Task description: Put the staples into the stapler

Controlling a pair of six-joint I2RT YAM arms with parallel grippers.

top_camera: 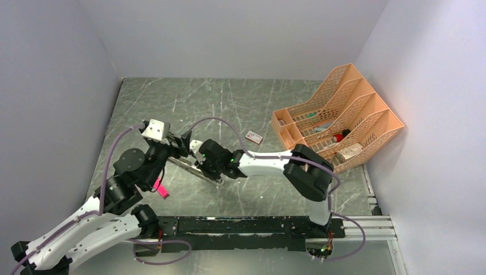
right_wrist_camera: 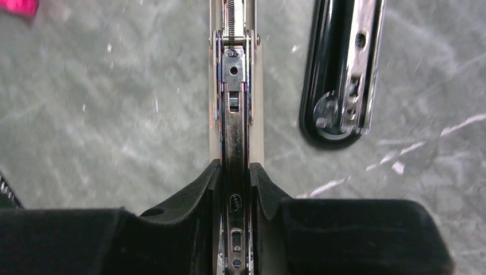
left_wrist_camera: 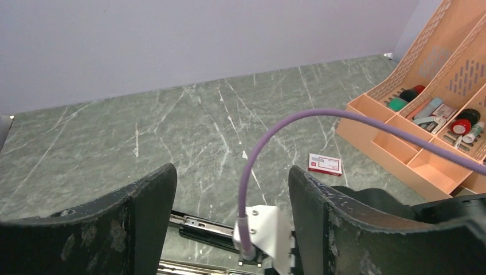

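Note:
My right gripper is shut on a long opened metal stapler (right_wrist_camera: 234, 134), its fingers on either side of the dark magazine rail. A spring and hinge show farther up the rail. In the left wrist view, the metal stapler's edge (left_wrist_camera: 192, 268) runs along the bottom. A black stapler part (left_wrist_camera: 206, 232) with a bare metal rail lies beyond it, partly covered by the right arm. My left gripper stands open over the table, nothing between its fingers. A small red-and-white box (left_wrist_camera: 325, 165), its contents hidden, lies on the table.
An orange organiser (top_camera: 321, 109) with assorted items stands at the right. A pink object (top_camera: 161, 188) lies near the left arm. The back of the marble table (top_camera: 189, 100) is clear, and the two grippers are close together.

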